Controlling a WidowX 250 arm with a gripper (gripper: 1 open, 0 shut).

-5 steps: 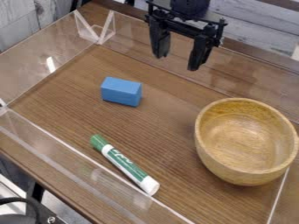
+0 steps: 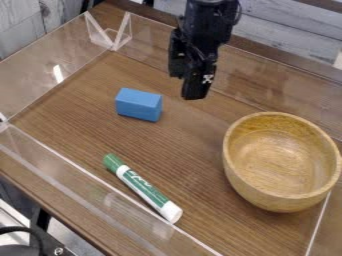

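My black gripper [image 2: 193, 70] hangs at the top middle, above and to the right of a blue block [image 2: 139, 104], apart from it, its fingers open with nothing clearly between them. A green and white marker [image 2: 143, 188] lies diagonally at the lower left. A tan oval bowl [image 2: 278, 160] sits at the right, empty.
The wooden tray floor [image 2: 174, 150] is clear between the block, marker and bowl. A clear wall runs along the left edge, and a dark object [image 2: 27, 240] shows at the bottom left corner.
My gripper has turned and moved down and slightly left, toward the region above the blue block. The block, marker and bowl stay in place.
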